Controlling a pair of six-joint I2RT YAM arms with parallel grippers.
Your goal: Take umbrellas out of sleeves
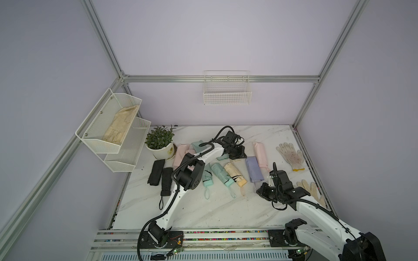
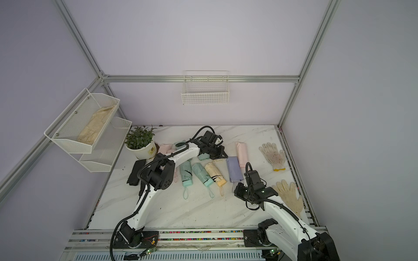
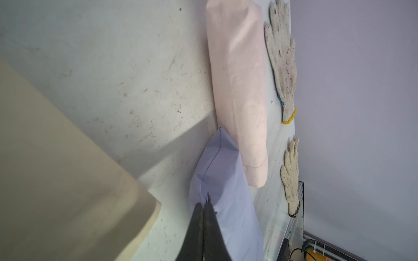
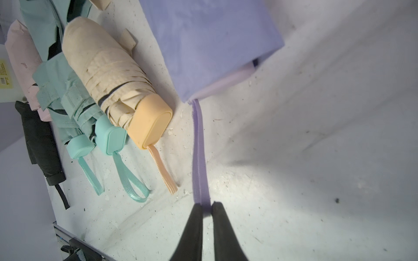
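Observation:
The lavender umbrella in its sleeve point(image 1: 253, 169) lies right of center, its strap point(image 4: 199, 148) reaching toward my right gripper, whose fingertips are at the strap's loose end, nearly closed; whether they grip it is unclear. My left gripper is shut at the sleeve's far end, with no clear hold on the fabric. Left of the lavender one lie a cream umbrella with orange cap point(image 4: 148, 121), two mint umbrellas point(image 4: 111, 134) and black umbrellas point(image 1: 155, 171). A pink sleeved umbrella point(image 3: 237, 87) lies to its right.
Two gloves point(image 1: 287, 154) lie at the right edge. A potted plant point(image 1: 159, 141) stands back left beside wall-mounted wire baskets point(image 1: 102, 143). A wire basket point(image 1: 226, 97) hangs on the back wall. The front strip of the table is mostly clear.

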